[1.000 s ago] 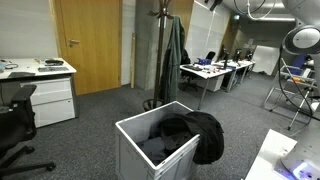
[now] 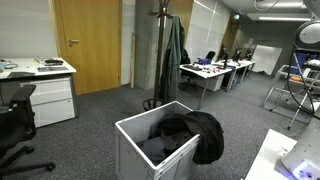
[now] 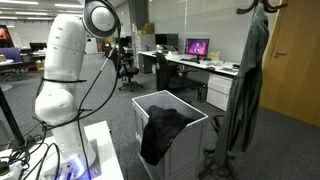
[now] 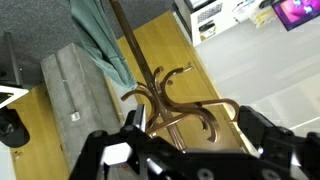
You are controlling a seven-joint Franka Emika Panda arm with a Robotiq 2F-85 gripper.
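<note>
My gripper shows at the bottom of the wrist view, its dark fingers apart and no object visibly held. Below and between them are the curved brown hooks of a coat rack [image 4: 165, 100], seen from above; contact cannot be judged. A green-grey garment [image 4: 100, 45] hangs from the rack, and exterior view 2 shows it as a long dark drape [image 3: 243, 95]. Black cloth [image 2: 178, 135] lies in a grey bin [image 2: 135, 158] and hangs over its side. Neither exterior view shows the gripper; the white arm [image 3: 75, 90] rises at the left of exterior view 2.
Desks with monitors [image 3: 198, 48] stand behind the bin in exterior view 2. A black office chair [image 2: 15, 125] and a white drawer unit [image 2: 50, 100] are at the left of exterior view 1. Carpet [image 2: 90, 135] is open left of the bin.
Bin, black cloth and hanging garment look unmoved.
</note>
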